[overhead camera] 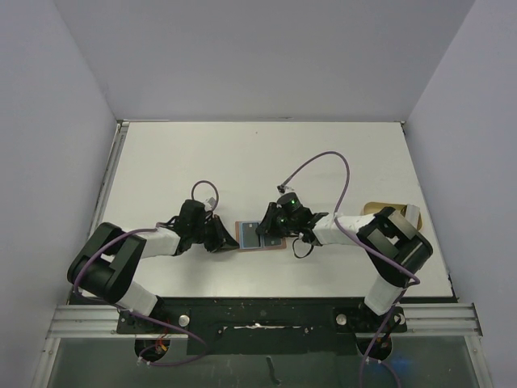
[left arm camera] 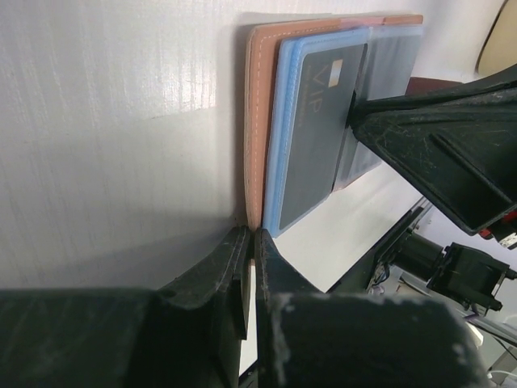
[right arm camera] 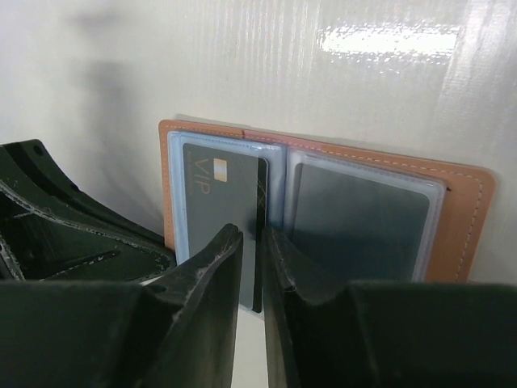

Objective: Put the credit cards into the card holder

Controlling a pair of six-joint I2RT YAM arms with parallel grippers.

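The brown card holder (overhead camera: pixel 238 232) lies unfolded on the white table between my two grippers. A dark grey VIP card (right arm camera: pixel 218 194) sits in its left clear-blue pocket, with only a narrow black strip along its right edge at the pocket mouth. The right pocket holds another dark card (right arm camera: pixel 355 218). My left gripper is shut on the holder's left border (left arm camera: pixel 256 105). Above the VIP card's right edge, my right gripper is slightly open, its fingertips a little apart with nothing seen gripped. The card's lower part is hidden behind those fingers.
A tan container (overhead camera: pixel 377 207) with a white item (overhead camera: pixel 412 215) stands at the table's right side, partly behind the right arm. Behind the holder the table (overhead camera: pixel 258 162) is clear.
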